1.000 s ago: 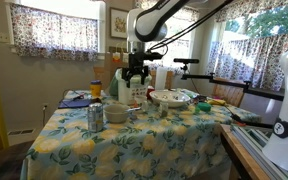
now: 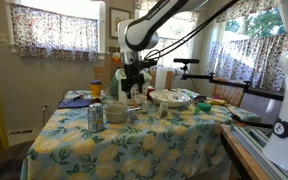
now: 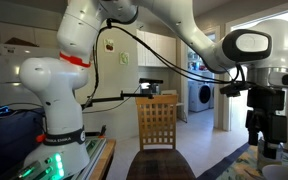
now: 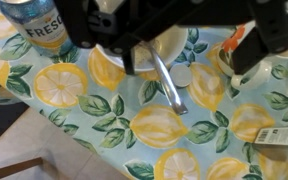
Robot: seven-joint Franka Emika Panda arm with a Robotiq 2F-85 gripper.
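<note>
My gripper (image 2: 134,88) hangs above the far part of a table, its fingers pointing down. In the wrist view the open gripper has its dark fingers (image 4: 134,48) well apart, with nothing held between them. Behind the left finger shows a white bowl (image 4: 171,42) with a metal spoon (image 4: 167,78) leaning out over its rim. A blue and silver drink can (image 4: 46,25) stands beside the bowl. In exterior view 1, the can (image 2: 94,117) and the bowl (image 2: 115,113) are on the table's near left part.
A lemon-print cloth (image 2: 114,155) covers the table. A small box (image 4: 278,136) lies at the wrist view's right edge. A wide white dish (image 2: 172,98) stands farther back on the right, with several small items around it. The table's front is otherwise clear.
My arm and gripper have shifted slightly in exterior view 1, the arm's upper part moving a little leftward. The can and bowl have not moved.
</note>
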